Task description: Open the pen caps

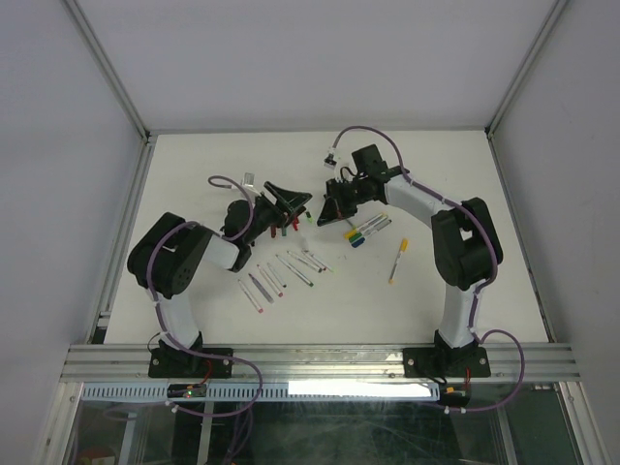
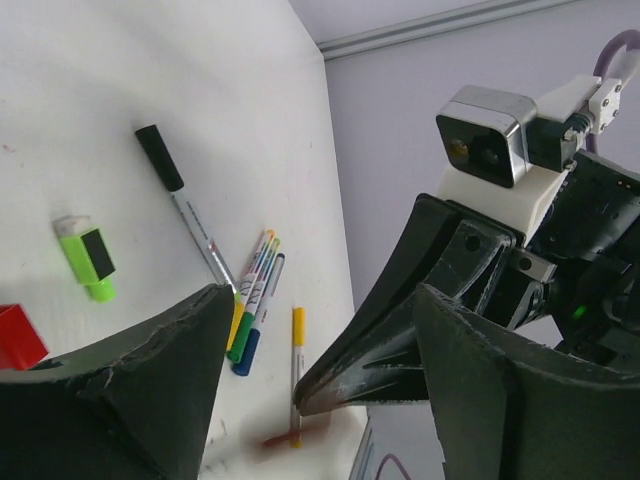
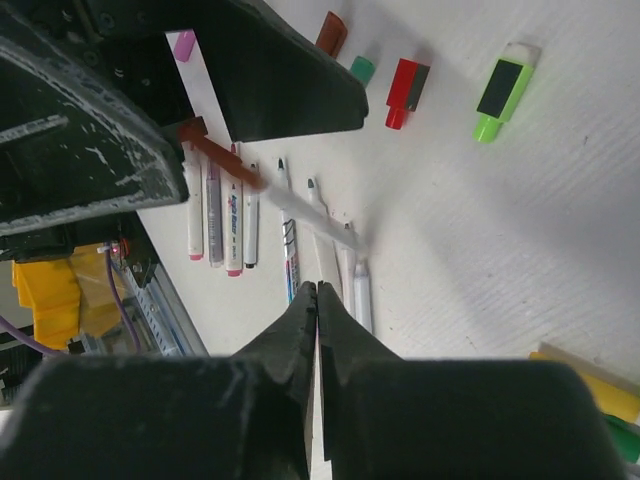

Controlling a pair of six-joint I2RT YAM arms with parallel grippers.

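A white pen with a brownish-red cap is blurred in both wrist views. My right gripper is shut, but not on it: the pen is falling loose, clear of the fingertips. My left gripper is part open, its fingers on either side of the capped end. The two grippers meet above the table middle in the top view. Loose caps lie beyond: a red one, a light green one, a dark green one and a brown one. Several pens without caps, including a white one, lie on the table.
A black-capped marker lies near yellow-, green- and blue-capped markers right of the middle. A yellow-capped pen lies alone farther right. The front right of the table is clear.
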